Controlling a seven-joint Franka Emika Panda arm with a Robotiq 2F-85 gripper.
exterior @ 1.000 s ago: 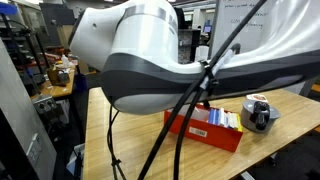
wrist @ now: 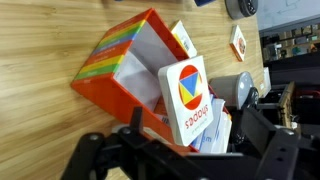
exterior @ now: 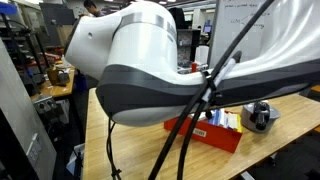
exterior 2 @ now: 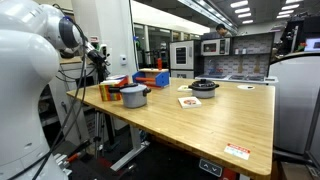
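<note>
In the wrist view, a red box (wrist: 120, 97) with rainbow stripes along one side lies on the wooden table. A white box (wrist: 187, 98) with a round coloured logo, lettered "shapes" upside down, stands out of its open top. My gripper is open, its dark fingers apart on either side of the white box's lower part; whether they touch it, I cannot tell. In exterior view 1 the red box (exterior: 218, 136) shows below my arm, which covers part of its top and hides the fingertips.
A silver pot (exterior: 260, 117) stands close beside the red box. Farther along the table are a second, dark-lidded pot (exterior 2: 203, 89), a flat white card (exterior 2: 189, 102) and a blue bin (exterior 2: 153, 78). Bare table (wrist: 40, 120) lies to the left in the wrist view.
My arm has come lower over the red box in exterior view 1 and hides more of its top. The box and the silver pot have stayed in place.
</note>
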